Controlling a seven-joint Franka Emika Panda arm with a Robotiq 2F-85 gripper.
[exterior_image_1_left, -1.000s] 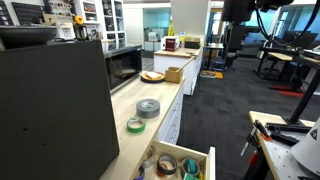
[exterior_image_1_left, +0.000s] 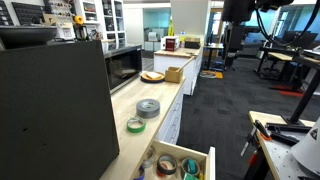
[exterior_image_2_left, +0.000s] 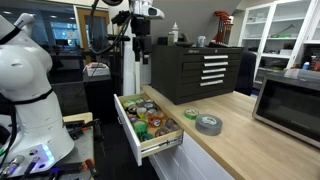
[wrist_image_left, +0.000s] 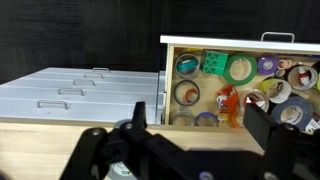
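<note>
High above an open drawer, my gripper points down with its two dark fingers (wrist_image_left: 132, 140) wide apart and nothing between them. The same gripper (exterior_image_2_left: 115, 46) hangs well clear of the counter in the second exterior view. Tape rolls in several colours fill the drawer (exterior_image_2_left: 165, 144), among them a green roll (wrist_image_left: 240, 69) and a grey-rimmed roll (wrist_image_left: 187, 93). A small green box (wrist_image_left: 214, 62) and an orange item (wrist_image_left: 229, 100) lie among them. On the wooden counter sit a green tape roll (exterior_image_1_left: 136, 125) and a larger grey roll (exterior_image_1_left: 148, 107).
A black drawer cabinet (exterior_image_2_left: 205, 75) stands on the counter behind the open drawer. Further along are a microwave (exterior_image_2_left: 287, 107), a plate (exterior_image_1_left: 152, 77) and a brown box (exterior_image_1_left: 174, 75). Shut white drawers (wrist_image_left: 85, 90) adjoin the open one. Bare counter lies beyond the grey roll.
</note>
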